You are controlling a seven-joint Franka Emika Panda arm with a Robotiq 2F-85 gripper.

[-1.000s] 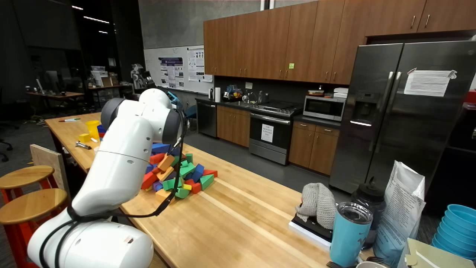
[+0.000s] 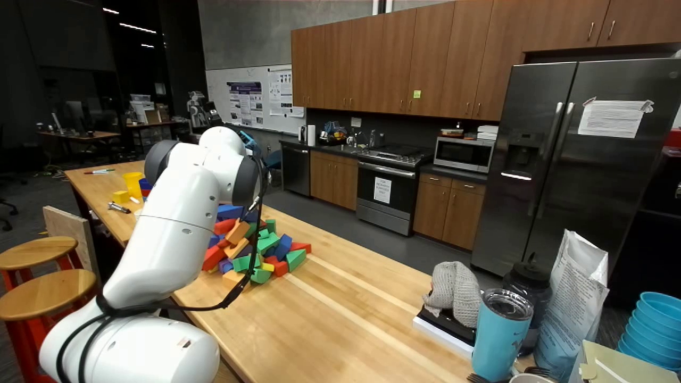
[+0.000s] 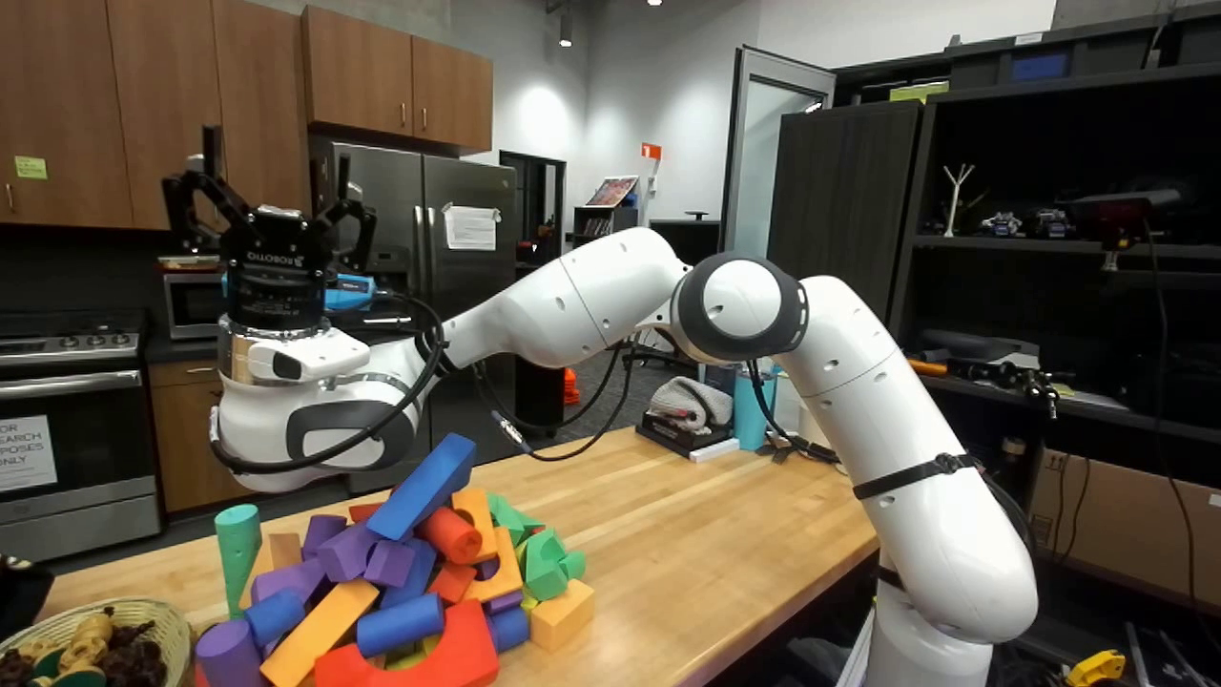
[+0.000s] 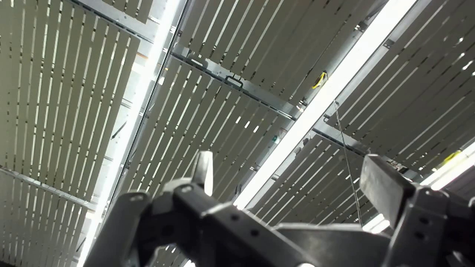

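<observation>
My gripper (image 3: pixel 275 166) points straight up toward the ceiling in exterior view 2, its two black fingers spread wide and nothing between them. In the wrist view the same gripper frames only ceiling slats and light strips. Below and beside it, a heap of coloured foam blocks lies on the table: a long blue block (image 3: pixel 424 487) on top, a red arch (image 3: pixel 429 653) in front, a green cylinder (image 3: pixel 238 544) standing at the left, and a purple cylinder (image 3: pixel 231 653). The gripper is well clear of the blocks.
A wicker basket (image 3: pixel 172 624) sits left of the heap. The far end of the wooden table (image 2: pixel 357 300) holds grey knitted cloth (image 2: pixel 456 290), a blue tumbler (image 2: pixel 501 332) and a white bag (image 2: pixel 571 300). Bare tabletop lies between. A yellow cup (image 2: pixel 133 184) stands beyond the arm.
</observation>
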